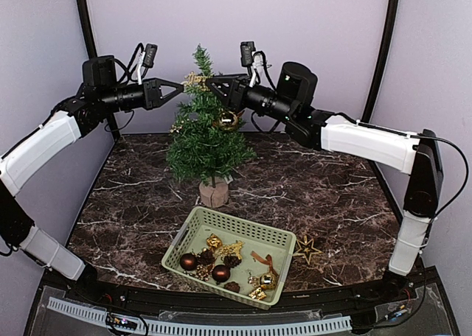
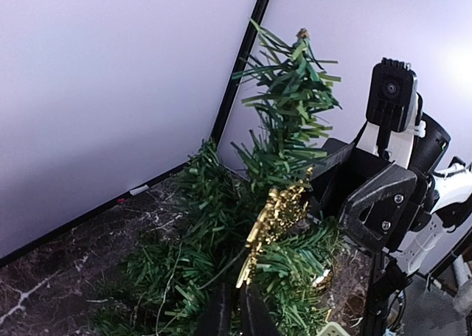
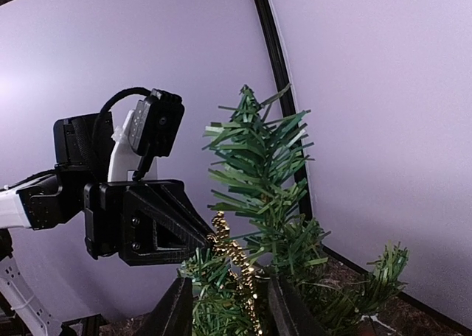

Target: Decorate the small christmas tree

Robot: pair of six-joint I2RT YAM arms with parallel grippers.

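The small green tree [image 1: 206, 144] stands in a burlap base [image 1: 213, 192]. A gold glitter ornament [image 1: 198, 79] is high on it, just below the tip, between the two grippers; a gold ball [image 1: 227, 119] hangs lower. My left gripper [image 1: 179, 87] is at the ornament's left; in the left wrist view its dark fingers meet the ornament's lower end, their gap unclear. My right gripper [image 1: 212, 84] is at the ornament's right; in the right wrist view its fingers stand apart around the lower glittery part and branches, grip unclear.
A pale green basket [image 1: 179, 240] with brown balls, pine cones and gold ornaments sits at the front. A gold star [image 1: 307, 249] lies right of it on the marble table. The table's sides are clear; walls enclose the back and sides.
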